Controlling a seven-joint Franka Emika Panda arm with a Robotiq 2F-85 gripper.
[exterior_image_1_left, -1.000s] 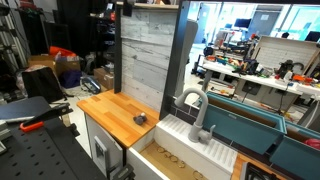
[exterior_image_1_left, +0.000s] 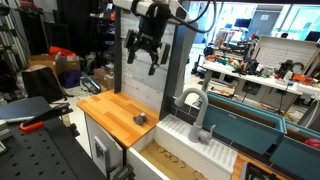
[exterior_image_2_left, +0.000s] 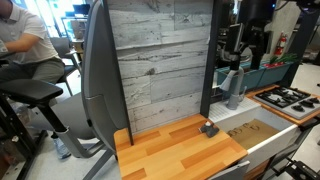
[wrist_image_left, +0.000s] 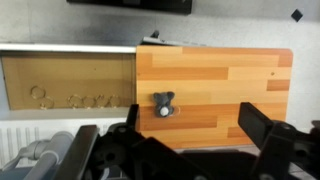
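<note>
A small grey toy-like object (wrist_image_left: 163, 104) with a pale round spot lies on the wooden counter (wrist_image_left: 215, 70). In exterior view 1 the same grey object (exterior_image_1_left: 140, 118) sits near the counter's right edge, beside the drawer. High above the counter hangs my gripper (exterior_image_1_left: 141, 66), well clear of the surface. Its two dark fingers stand wide apart in the wrist view, where the gripper is open with nothing between the fingers. The grey object shows just beyond them, towards the left finger.
Beside the counter an open drawer (exterior_image_1_left: 148, 159) holds several thin gold rings. A grey faucet (exterior_image_1_left: 203, 115) rises behind the drawer. The white plank panel (exterior_image_2_left: 160, 70) stands upright behind the counter. Much of the wood surface is bare.
My gripper has come down from near the top of exterior view 1 and shifted somewhat to the right. The grey object and the drawer have not moved.
</note>
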